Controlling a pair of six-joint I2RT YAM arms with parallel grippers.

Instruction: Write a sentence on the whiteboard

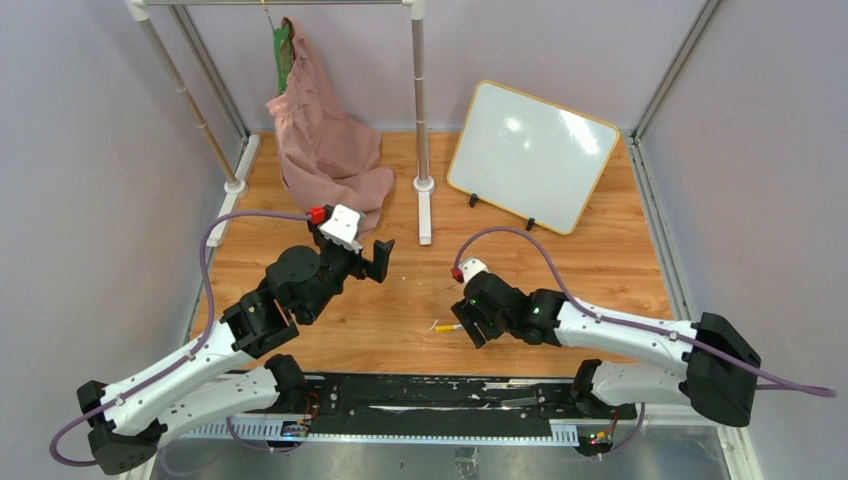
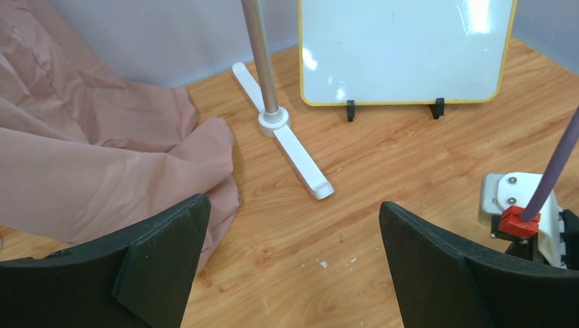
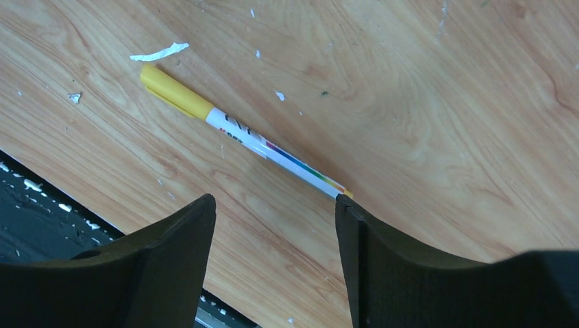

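A yellow-capped marker (image 1: 447, 328) with a white barrel lies on the wooden table, partly hidden in the top view by my right gripper (image 1: 470, 330). In the right wrist view the marker (image 3: 239, 133) lies diagonally just beyond the parted fingers of that gripper, with nothing between them. My left gripper (image 1: 375, 258) stands open and empty over the middle-left of the table. The whiteboard (image 1: 530, 150), blank with a yellow rim, leans on small black stands at the back right; it also shows in the left wrist view (image 2: 403, 48).
A pink cloth (image 1: 325, 150) hangs from a rail at the back left and spreads onto the table. A post (image 1: 420, 100) on a white foot stands between cloth and whiteboard. The central table is mostly clear; a dark strip (image 1: 430, 395) runs along the front edge.
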